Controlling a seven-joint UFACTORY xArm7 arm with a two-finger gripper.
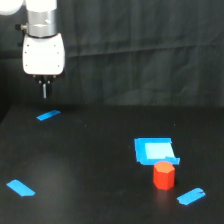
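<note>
High at the far left hangs my white gripper (44, 92), its dark fingers pointing down, clear of the table. They look small and close together, and I cannot tell whether they are open or shut. No object shows below or at the fingertips. A red block (164, 176) sits on the dark table at the right, well away from the gripper. Just behind it lies a white square patch (158, 151) bordered with blue tape.
Blue tape strips mark the table: one at the back left (48, 115), one at the front left (20, 188) and one at the front right (191, 196). Between them, the middle of the table is bare. A dark curtain (130, 55) closes off the back.
</note>
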